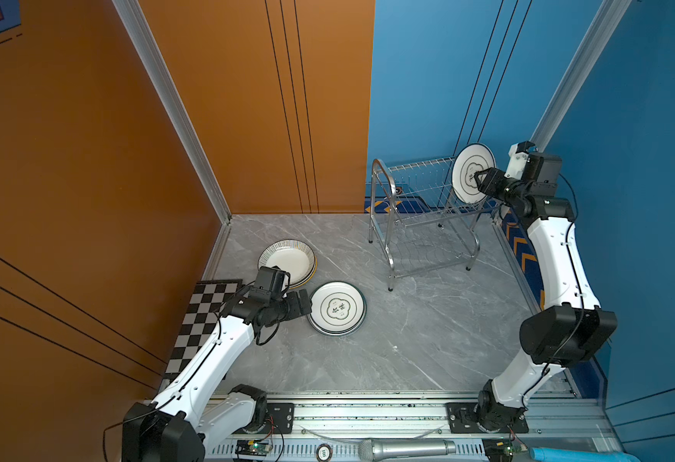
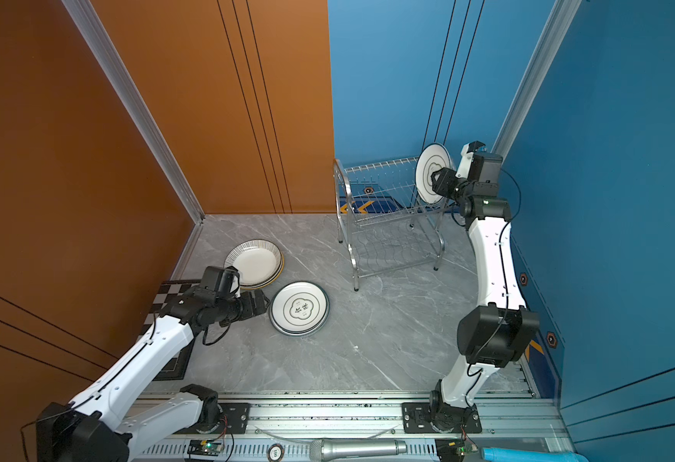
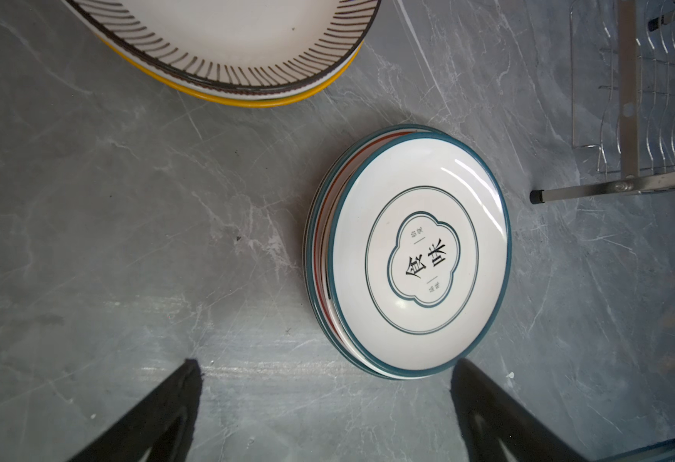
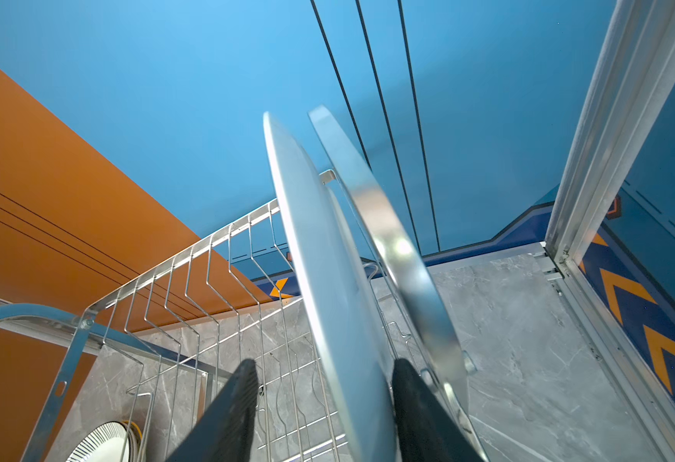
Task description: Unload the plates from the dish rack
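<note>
A white plate (image 1: 468, 165) stands upright at the right end of the wire dish rack (image 2: 376, 215). My right gripper is at that plate, its fingers part open on either side of the near edge; contact is unclear. My left gripper stands open over the floor, just left of a stack of blue-rimmed plates (image 3: 418, 331) with a logo on the top one. A second stack of striped, yellow-rimmed dishes (image 1: 287, 258) lies behind it.
The rack's left part is empty. Its metal end bar (image 4: 383, 223) rises right beside the plate. A checkered mat (image 1: 198, 304) lies at the left. Grey floor is clear at front centre; blue walls stand close to my right arm.
</note>
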